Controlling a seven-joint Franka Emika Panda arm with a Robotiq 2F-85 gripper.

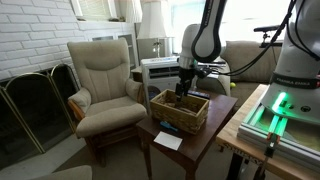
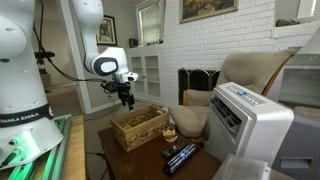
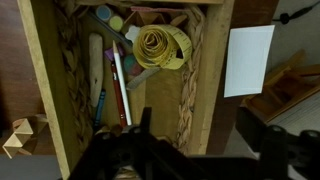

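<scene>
A woven basket (image 1: 192, 119) stands on a dark table; its inside shows in the wrist view. Inside lie a coiled yellow measuring tape (image 3: 158, 46), a red-and-white pencil (image 3: 121, 88), a wooden stick (image 3: 96, 58) and a blue pen (image 3: 100, 108). Outside the basket, flat on the table, rests a white paper card (image 3: 246, 58); exterior view 1 shows this card (image 1: 168, 140) near the table's front edge. My gripper hangs over the basket area, its dark fingers apart with nothing visible between them. In exterior view 2 the gripper (image 2: 127, 102) is close above the basket's end.
Beside the basket lie a dark remote-like object (image 2: 180, 158) and a small wooden piece (image 2: 169, 131). A white appliance (image 2: 245, 120) stands behind the table. An armchair (image 1: 105, 85) is to the left in exterior view 1. Bare tabletop (image 1: 210, 128) shows around the basket.
</scene>
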